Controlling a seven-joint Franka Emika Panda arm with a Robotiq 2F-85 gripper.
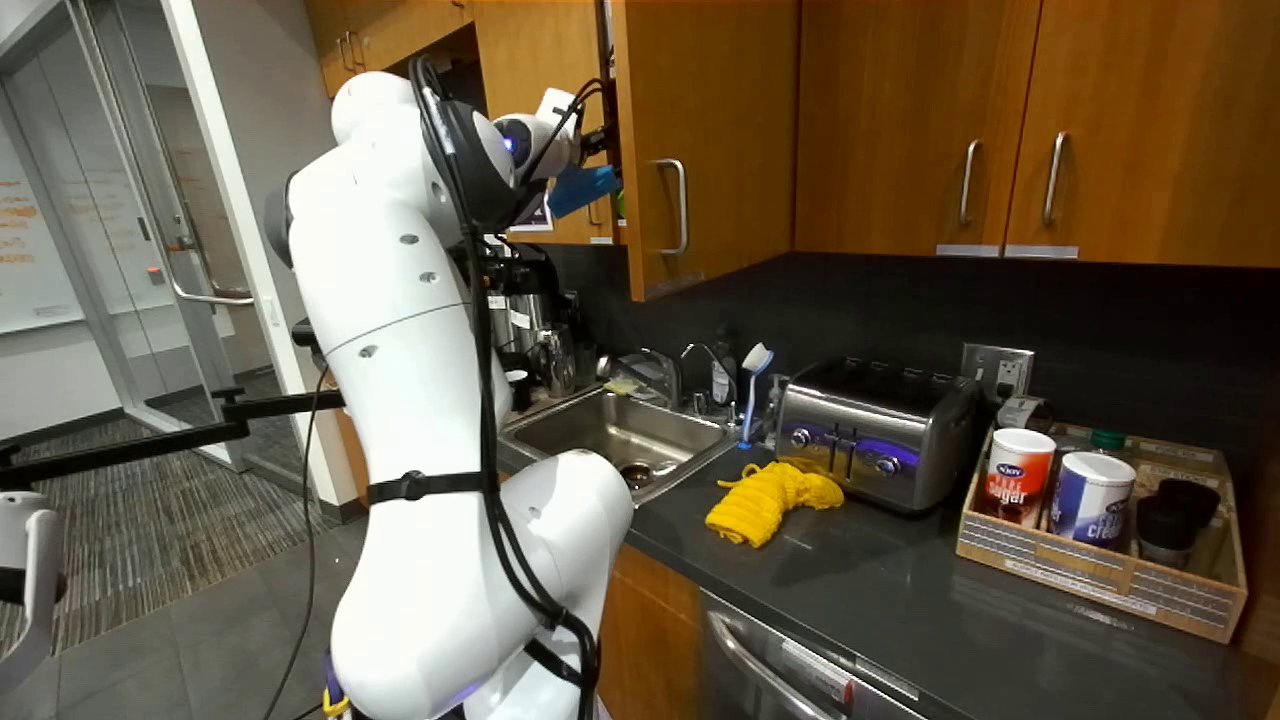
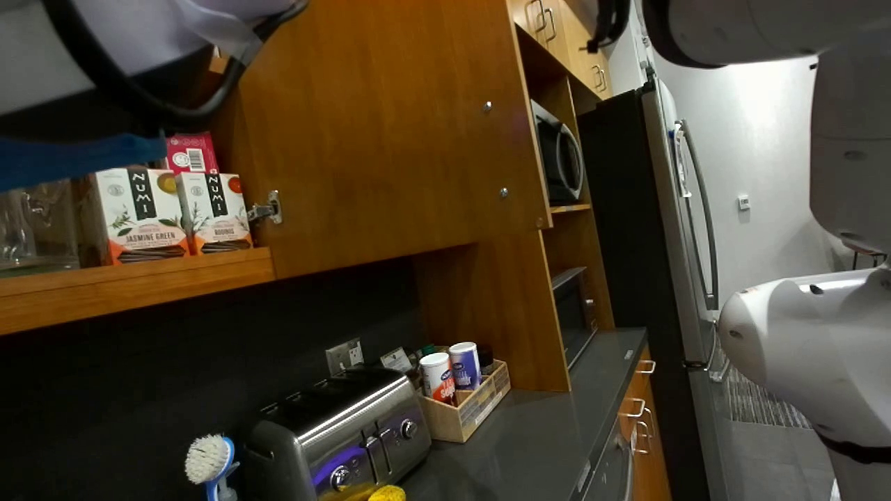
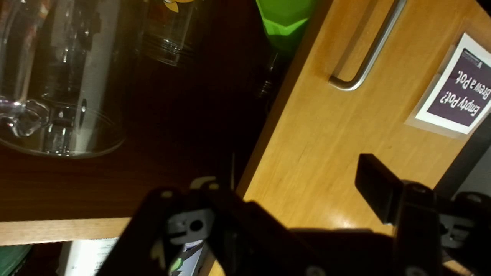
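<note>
My gripper is open in the wrist view, its two dark fingers wide apart and nothing held between them. Behind the gap is a wooden cabinet door (image 3: 317, 151) with a metal handle (image 3: 368, 55). Clear glassware (image 3: 60, 124) stands on the cabinet shelf to the left, and a bright green object (image 3: 285, 18) is partly visible at the top. In exterior view 1 the arm reaches up to the cabinet beside an open door (image 1: 720, 120), which hides the fingertips. A blue piece (image 1: 583, 190) shows below the wrist.
Tea boxes (image 2: 142, 213) stand on the shelf near its edge. Below are a sink (image 1: 624, 432), a yellow cloth (image 1: 774, 502), a toaster (image 1: 882, 430) and a cardboard tray (image 1: 1080, 576). Bare counter lies in front of the toaster and tray.
</note>
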